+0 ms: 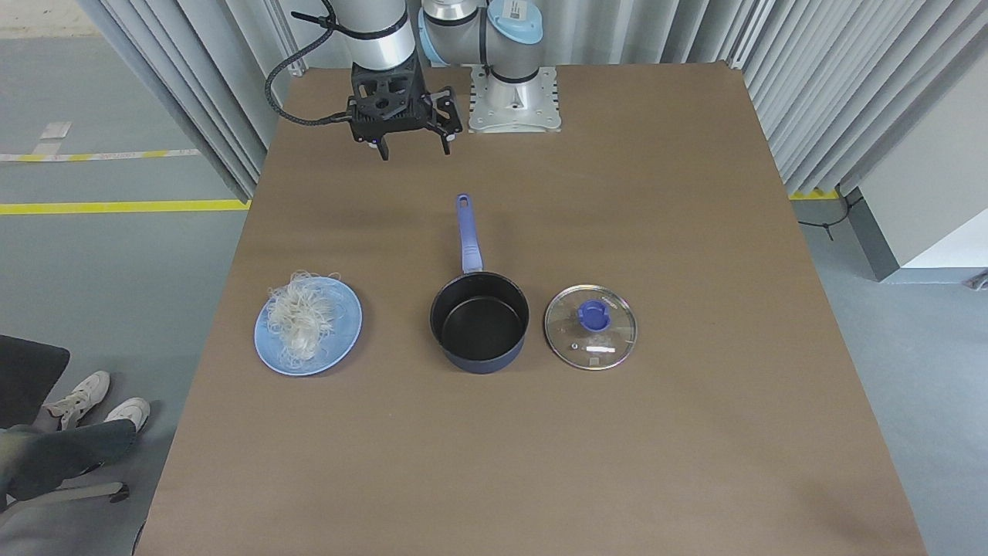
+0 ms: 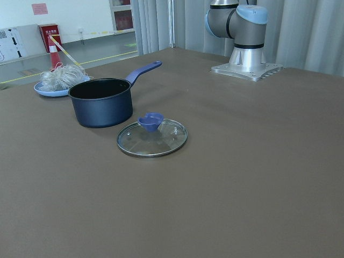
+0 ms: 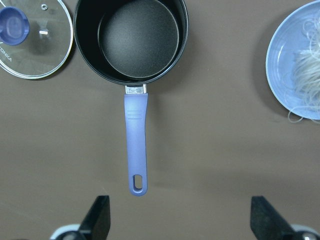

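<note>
A blue saucepan with a long blue handle stands mid-table, the handle toward the robot. Beside it lies its glass lid with a blue knob. On the other side, a light blue plate holds white stringy noodle-like strands. My gripper is above the table near the robot's base, behind the handle's end, open with nothing between its widely spaced fingers. The left view does not show it.
The brown table is otherwise clear. The robot's base sits at the back edge. A person's legs are off the table at lower left in the front view.
</note>
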